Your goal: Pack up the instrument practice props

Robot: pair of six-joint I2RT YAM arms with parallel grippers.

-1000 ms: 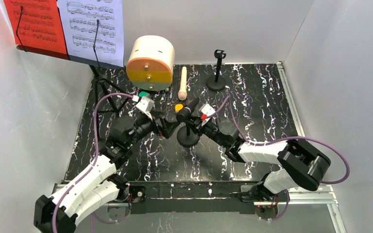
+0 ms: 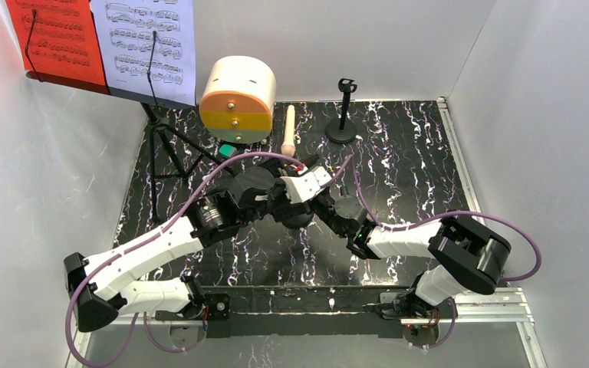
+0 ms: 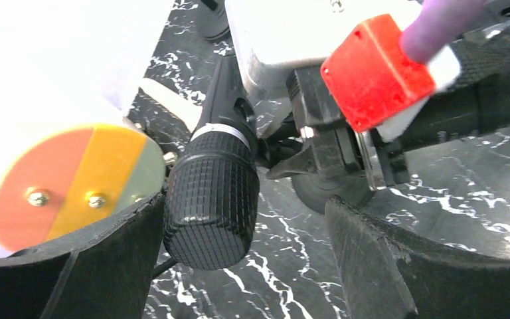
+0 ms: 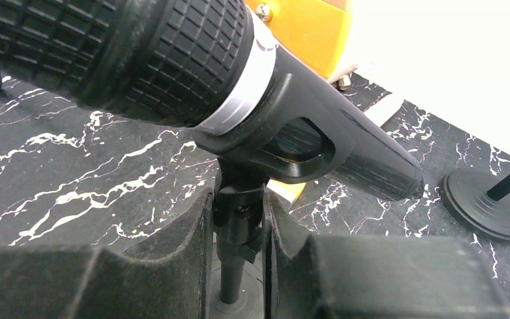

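Observation:
The black microphone with a silver ring lies tilted in its clip on the round-based stand. My left gripper stands part open around its mesh head; the right-hand finger is clear of it, while the left-hand one lies close beside it, and I cannot tell whether they touch. In the right wrist view my right gripper is shut on the clip joint at the top of the stand, below the microphone. Seen from above, both arms hide most of the microphone and stand.
A second black stand, empty, is at the back. A striped barrel-shaped box and a pale wooden stick lie behind my left arm. The music stand holds sheets at back left. The table's right side is open.
My left gripper has moved right and a little up from beside the microphone to around its head. The right arm has barely shifted, keeping its hold at the stand's top.

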